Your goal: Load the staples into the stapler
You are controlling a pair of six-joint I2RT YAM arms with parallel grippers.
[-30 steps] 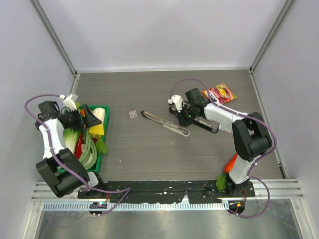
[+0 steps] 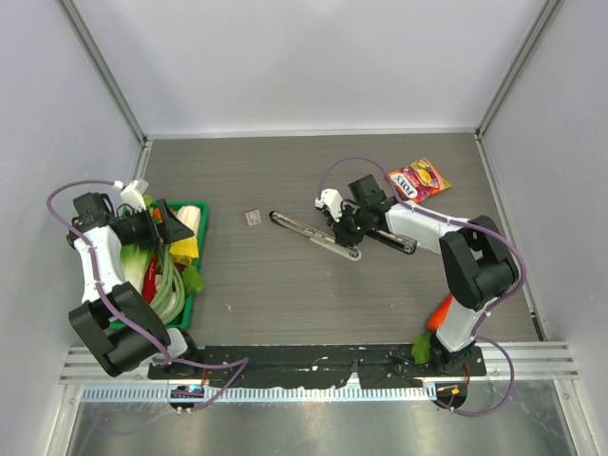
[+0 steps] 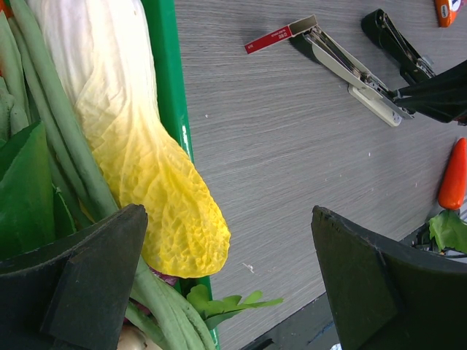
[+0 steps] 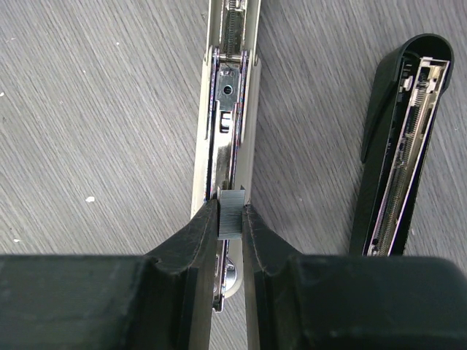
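Observation:
A small grey staple strip (image 4: 231, 214) sits between the fingertips of my right gripper, with a finger close against each side of it. Directly below lies the opened stapler (image 4: 228, 124), its metal magazine exposed and running lengthwise under the strip. Whether the strip touches the magazine is hard to tell. In the top view the right gripper (image 2: 340, 237) covers part of the stapler near its right end. My left gripper is open above the vegetable crate, its fingers wide apart and empty.
A second stapler (image 4: 401, 149), black, lies open to the right. The small staple box (image 2: 253, 217) is left of the opened stapler. A green crate (image 2: 203, 228) of vegetables stands at left, and a snack bag (image 2: 418, 180) at the back right. The front middle table is bare.
Over the last second my right gripper has moved slightly left and toward the front, over the opened stapler. The left arm and both staplers have stayed put.

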